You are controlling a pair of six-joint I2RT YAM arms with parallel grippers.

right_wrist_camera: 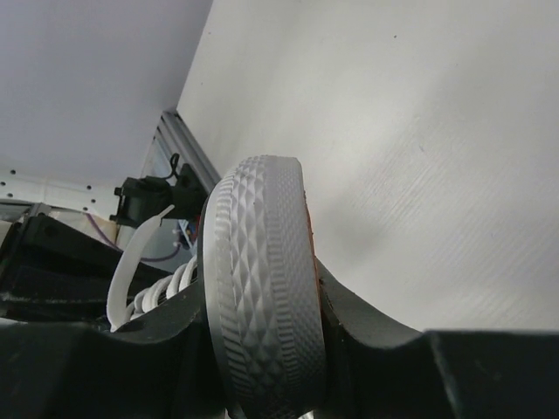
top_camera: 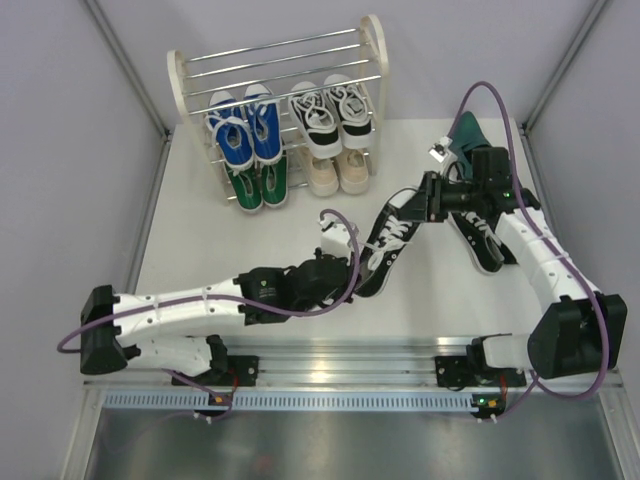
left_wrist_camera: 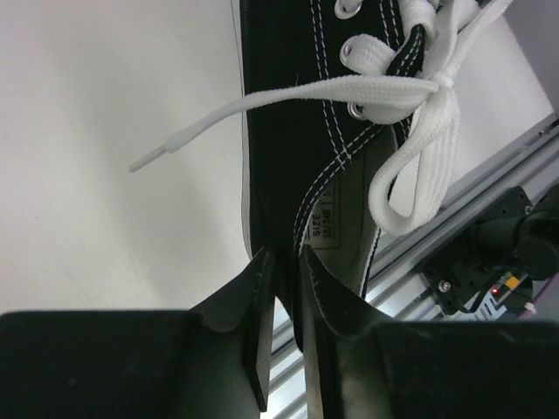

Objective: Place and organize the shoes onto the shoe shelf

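A black sneaker with white laces [top_camera: 388, 245] is suspended between the arms. My right gripper [top_camera: 425, 200] is shut on one end of it, where the white textured rim [right_wrist_camera: 262, 279] fills the right wrist view. At the other end, my left gripper [top_camera: 352, 262] has its fingers around the dark heel edge [left_wrist_camera: 279, 218]; whether they are shut on it is hard to tell. The shoe shelf [top_camera: 178, 85] holds blue sneakers [top_camera: 232, 135], black-and-white sneakers [top_camera: 318, 125], green shoes [top_camera: 245, 190] and cream shoes [top_camera: 321, 175].
Another black sneaker [top_camera: 478, 238] and teal shoes [top_camera: 468, 135] lie at the right of the table, partly under the right arm. The table [top_camera: 200, 250] is clear in front of the shelf.
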